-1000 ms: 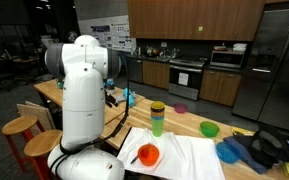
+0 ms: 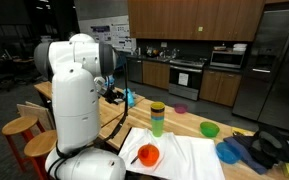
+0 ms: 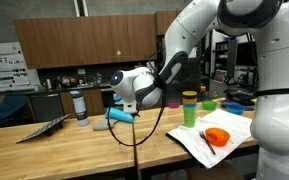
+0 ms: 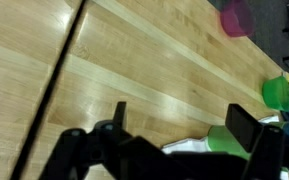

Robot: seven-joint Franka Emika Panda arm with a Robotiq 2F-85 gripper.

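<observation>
In the wrist view my gripper stands open, its two dark fingers (image 4: 112, 128) wide apart. Bare wooden table (image 4: 124, 60) shows beyond them, and nothing is between them. Past the right finger is part of a green object (image 4: 224, 141) at the edge of a white cloth. Seen from outside, the gripper (image 2: 116, 97) is over the left part of the table, close to a bright blue item (image 3: 122, 116). Whether it touches that item cannot be told. A stack of coloured cups (image 3: 189, 105), yellow and green among them, stands upright on the table, apart from the gripper.
An orange bowl (image 2: 148, 155) sits on the white cloth (image 2: 192, 158). Farther right are a green bowl (image 2: 210, 129), a blue bowl (image 2: 228, 152) and dark items (image 2: 269, 148). A pink bowl (image 2: 180, 108) lies toward the back. A silver canister (image 3: 79, 104) and dark tray (image 3: 46, 125) occupy the other side.
Compared with one second ago, the upper part of my arm stands slightly higher and farther left in exterior view 1. The table objects look unmoved.
</observation>
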